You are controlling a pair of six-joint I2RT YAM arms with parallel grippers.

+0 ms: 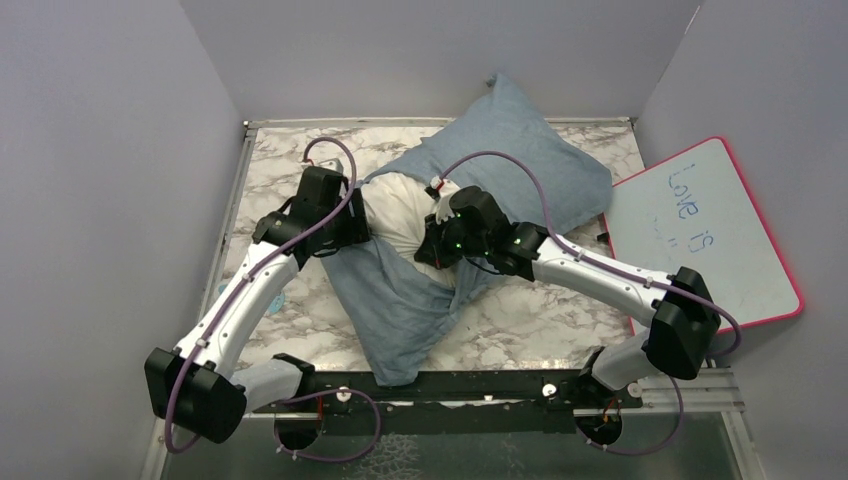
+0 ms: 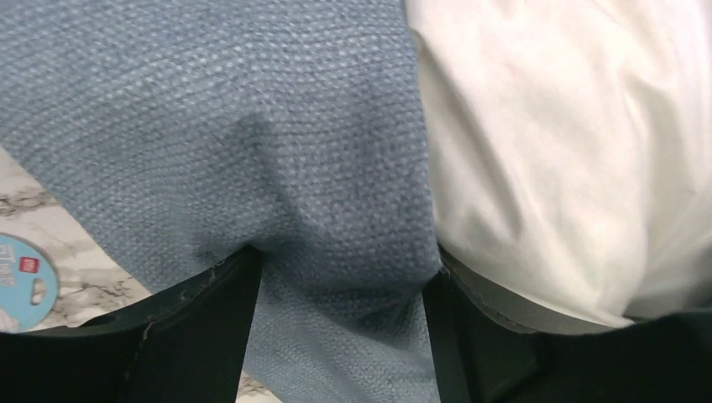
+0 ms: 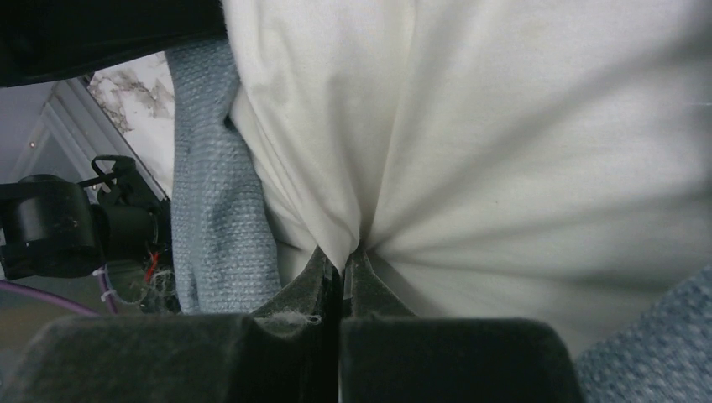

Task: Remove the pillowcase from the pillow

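The blue-grey pillowcase [image 1: 400,300] lies bunched around the white pillow [image 1: 395,210], which shows through its opening. Its far part spreads to the upper right of the table. My right gripper is shut on a pinch of the white pillow fabric, and folds run out from its tips. Over the left edge of the opening stands my left gripper, its fingers apart. A fold of pillowcase [image 2: 336,151] lies between and ahead of them, not clamped. White fabric [image 2: 554,151] sits just right of that fold.
On the table's left is a pale blue round object [image 2: 23,281] with a red mark, partly behind the left arm from above. A red-edged whiteboard [image 1: 715,240] leans at the right. Bare marble tabletop [image 1: 550,320] shows at the front right.
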